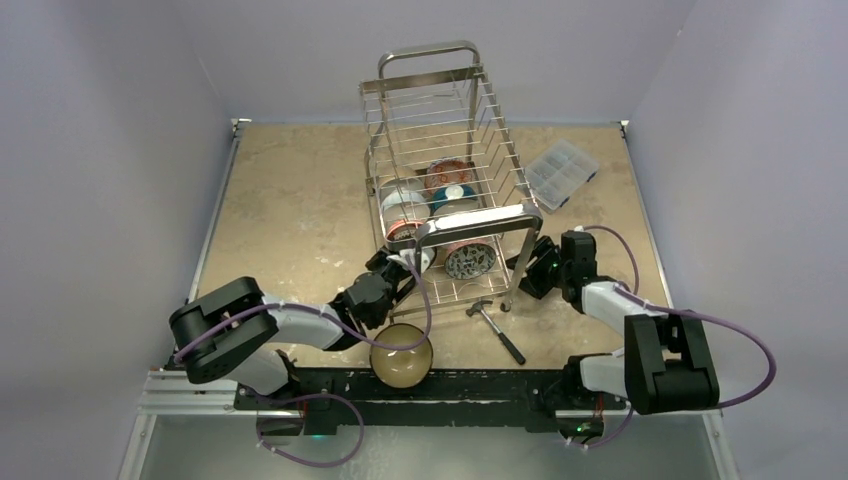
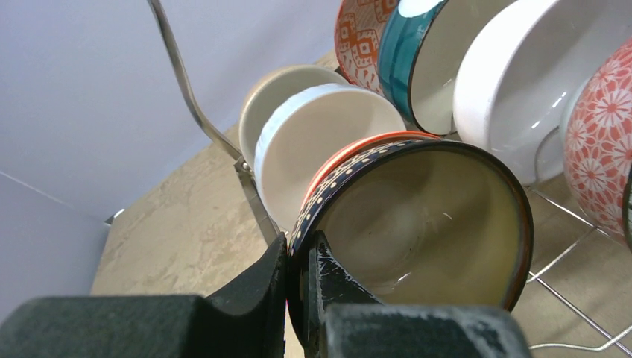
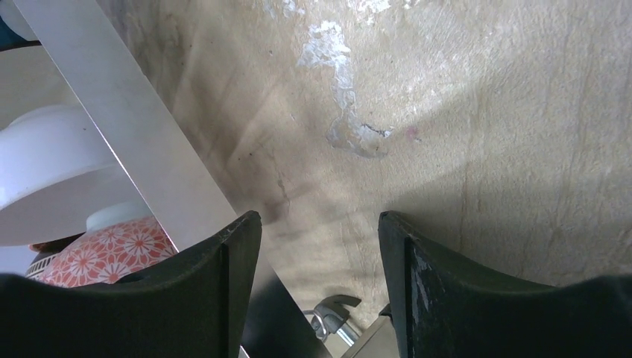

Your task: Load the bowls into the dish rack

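In the left wrist view a dark-rimmed bowl (image 2: 417, 224) with a tan inside stands on edge in the lower rack. My left gripper is shut on its left rim. Behind it, on edge, are a light-blue-rimmed bowl (image 2: 328, 134), a teal bowl (image 2: 395, 63), a white bowl (image 2: 484, 82) and red-patterned bowls (image 2: 607, 142). The metal dish rack (image 1: 480, 225) partly hides them from above. Another olive bowl (image 1: 401, 356) rests outside the rack, at the table's front. My right gripper is open beside the rack's front right leg, its left finger overlapping the metal bar (image 3: 153, 119).
A hammer (image 1: 497, 332) lies in front of the rack. At the back right sits a clear divided box (image 1: 562, 172). The tabletop left of the rack is clear.
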